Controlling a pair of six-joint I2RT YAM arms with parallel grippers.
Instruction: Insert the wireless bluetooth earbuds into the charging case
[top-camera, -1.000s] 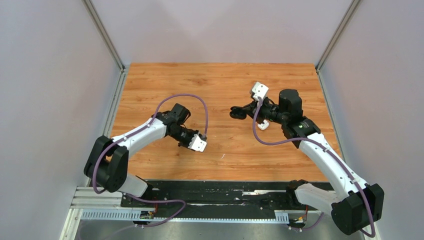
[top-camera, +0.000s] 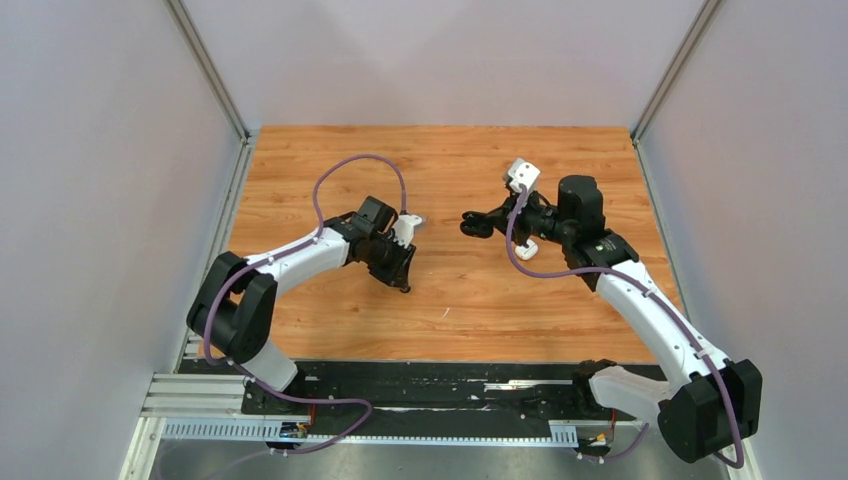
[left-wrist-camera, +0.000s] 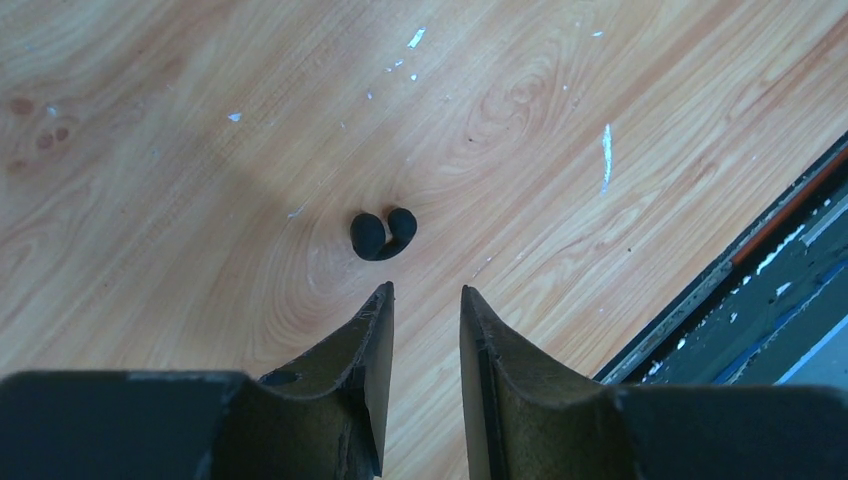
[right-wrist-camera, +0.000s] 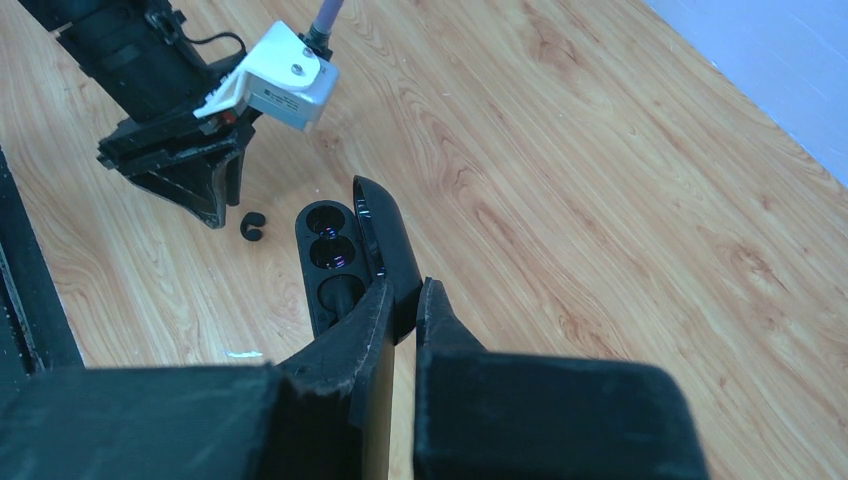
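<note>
My left gripper hangs part open above the table, nothing between its fingers; beyond its fingertips lies one small black earbud (left-wrist-camera: 368, 236) on the wood. My right gripper is shut on the black charging case (right-wrist-camera: 325, 265), held in the air with its lid up and its compartments facing the camera. The upper compartments look glossy; something dark fills the lowest one, too unclear to name. In the top view the held case (top-camera: 476, 224) is right of the left gripper.
A white object (top-camera: 528, 249) lies partly hidden under the right wrist. The wooden table (top-camera: 450, 165) is otherwise clear, with a dark rail strip (top-camera: 430, 375) along the front edge.
My left gripper has moved toward the back and come down and slightly right, over the earbud. The right arm holding the case has barely moved.
</note>
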